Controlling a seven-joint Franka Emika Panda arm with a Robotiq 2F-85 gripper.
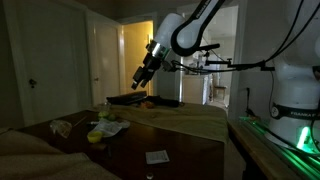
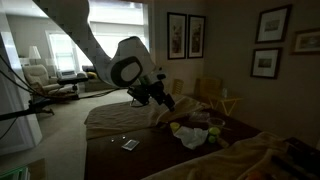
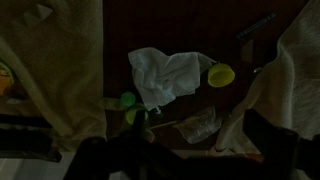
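My gripper (image 1: 141, 80) hangs in the air, well above the dark table, with nothing seen between its fingers. In the wrist view its dark fingers stand wide apart along the bottom edge, so it is open. A crumpled white cloth or paper (image 3: 165, 76) lies on the table below, with a yellow cup-like thing (image 3: 221, 75) close to its right side. Small green things (image 3: 127, 100) sit at its lower left. Something clear and crinkled, perhaps plastic (image 3: 199, 126), lies below it. The wrist view is dim, and finer details are hard to tell.
Beige cloths cover the table's sides, one at left (image 3: 75, 75) in the wrist view. A pale card (image 1: 157, 157) lies on bare dark tabletop near the front. A dark slim object (image 3: 257, 26) lies at the wrist view's upper right. A dark tray (image 1: 127, 99) stands farther back.
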